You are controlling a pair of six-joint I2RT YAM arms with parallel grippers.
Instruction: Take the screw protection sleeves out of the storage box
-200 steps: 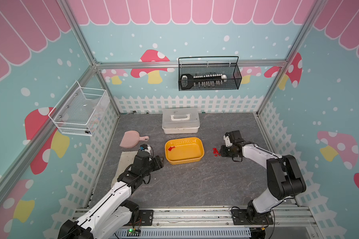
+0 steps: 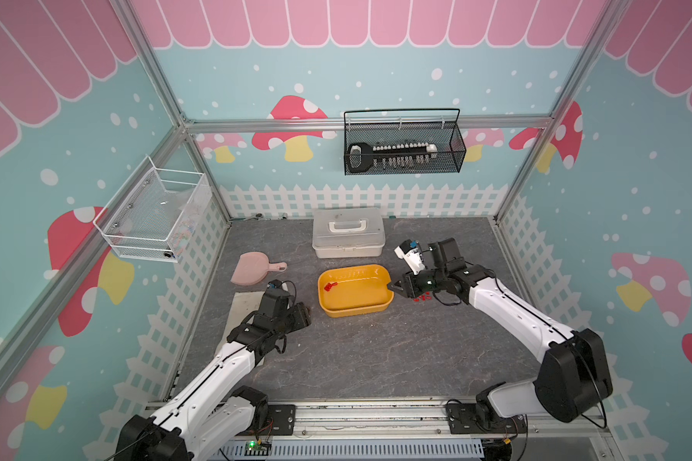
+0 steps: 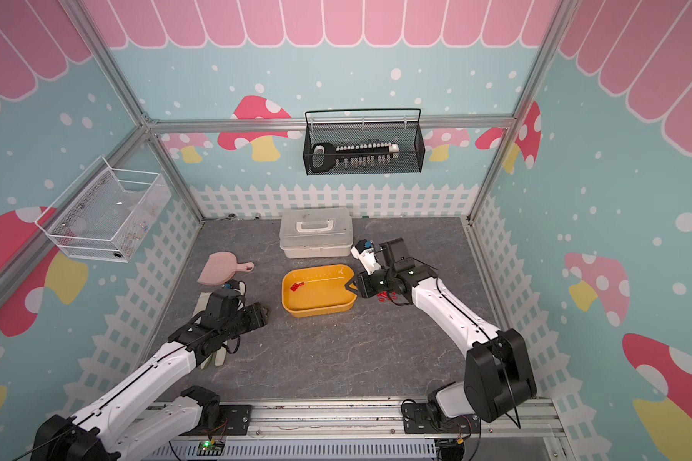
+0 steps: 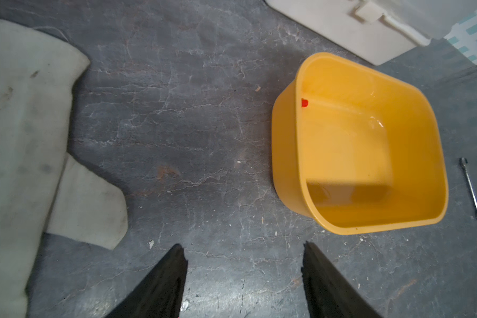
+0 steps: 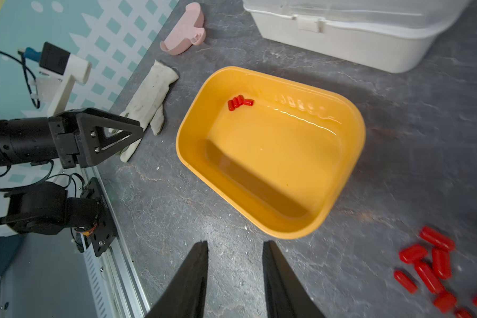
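Observation:
Several red screw sleeves (image 5: 240, 101) lie together in the far left corner of the yellow storage box (image 5: 355, 132). A second group of red sleeves (image 5: 432, 266) is spread on the table to the right of the box. My right gripper is above the box's right side, its fingers apart and nothing between them. To the left of the box hangs my left gripper, over bare table, also open and empty. In the left wrist view the box wall hides most of the sleeves inside; only one red bit (image 4: 304, 102) shows.
A lidded white toolbox (image 2: 348, 234) stands behind the yellow box. At the left lie a pink dustpan-like piece (image 2: 255, 268) and a pale glove (image 5: 153, 95). A small wrench (image 4: 471, 189) lies right of the box. The front table is clear.
My right gripper has moved left from beside the loose red sleeves to the box's right side, and its arm now covers part of them. The left arm has shifted only slightly.

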